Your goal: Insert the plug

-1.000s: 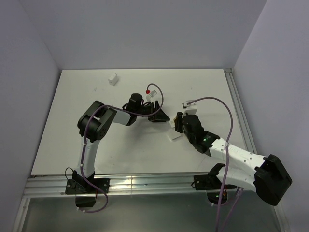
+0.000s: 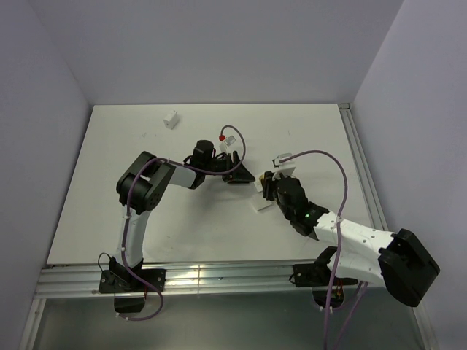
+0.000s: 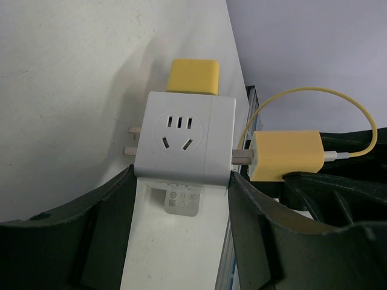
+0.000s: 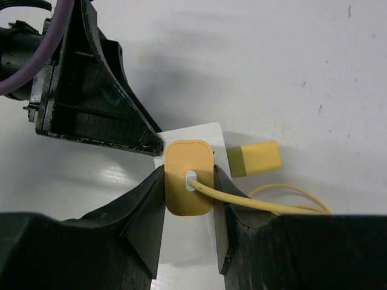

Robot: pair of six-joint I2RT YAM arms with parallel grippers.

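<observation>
A white socket adapter (image 3: 178, 139) with slots on its face sits between the fingertips of my left gripper, which touch it on both sides. Its own prongs (image 3: 130, 150) stick out on the left. A yellow plug (image 3: 289, 154) with a yellow cable is clamped in my right gripper. In the left wrist view the plug's metal prongs (image 3: 243, 156) span the small gap to the adapter's right side; how deep they sit cannot be told. From above, the left gripper (image 2: 252, 179) and right gripper (image 2: 270, 187) almost meet.
A yellow block shows past the adapter, also as a yellow block (image 4: 260, 158) in the right wrist view. A white box (image 2: 261, 204) lies below the grippers, another white box (image 2: 171, 119) far back left. The table's left part is otherwise clear.
The left arm looks almost still.
</observation>
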